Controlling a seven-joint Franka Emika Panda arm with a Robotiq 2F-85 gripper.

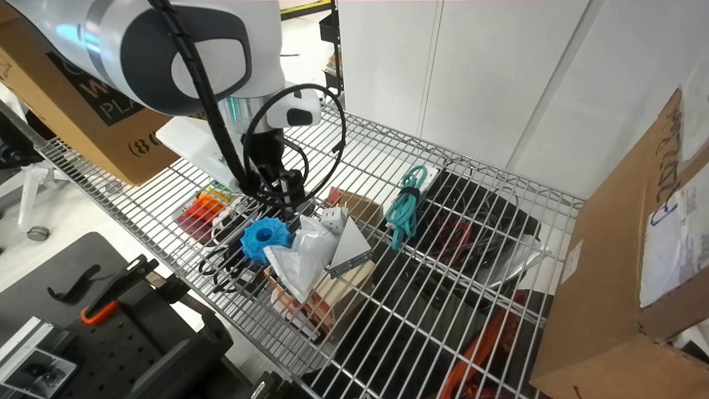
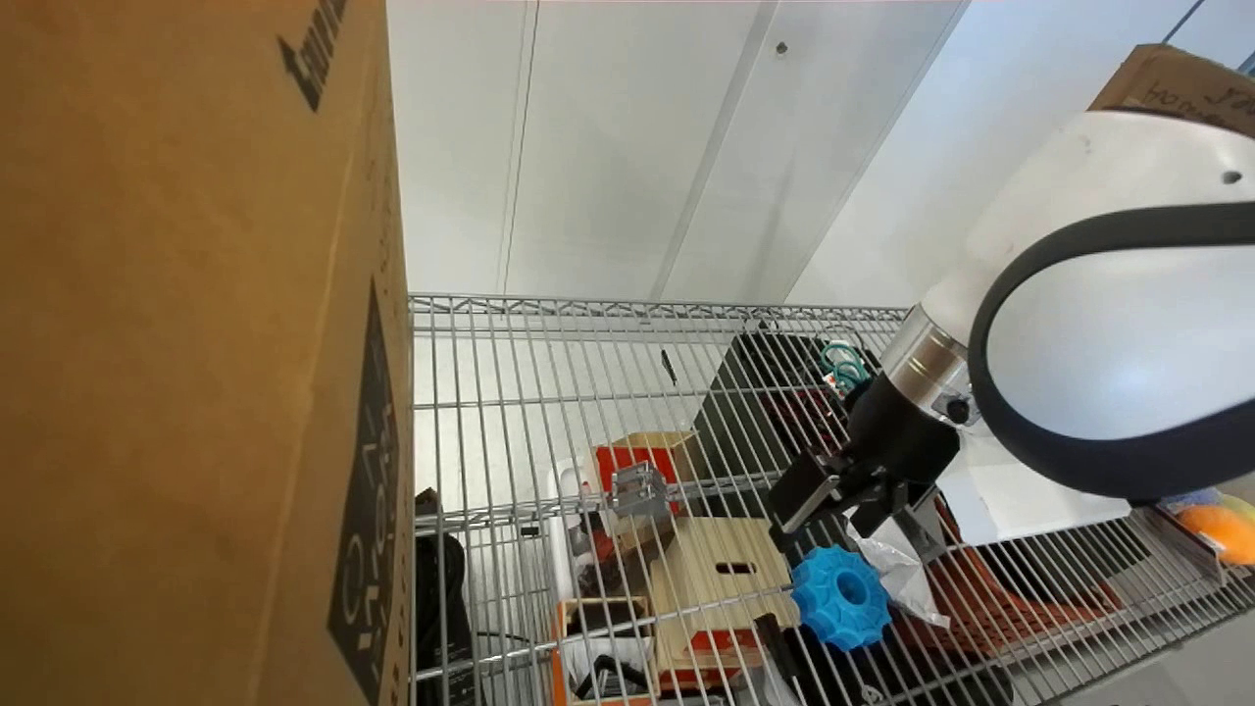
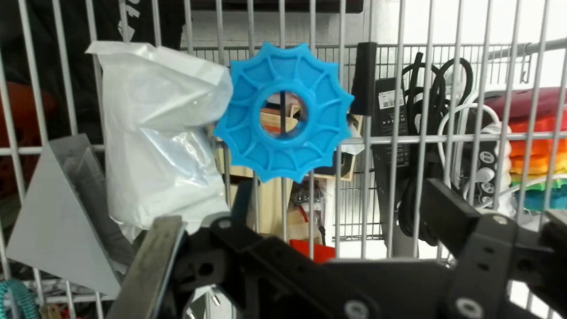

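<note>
A blue scalloped ring with a round hole lies on the wire shelf. Against it rests a crumpled white plastic bag; on the bag's other side is a grey wedge-shaped piece. A small white cube with outlet slots sits close to the bag, and a coil of teal cord lies farther along. My gripper is over the shelf near the blue ring, fingers spread and nothing between them. From exterior view 1, the cable loop and arm partly cover it.
Cardboard boxes stand at both ends, one with handwriting and one printed. Beneath the wires show wooden boxes, a power strip and other clutter. A white wall runs behind the shelf.
</note>
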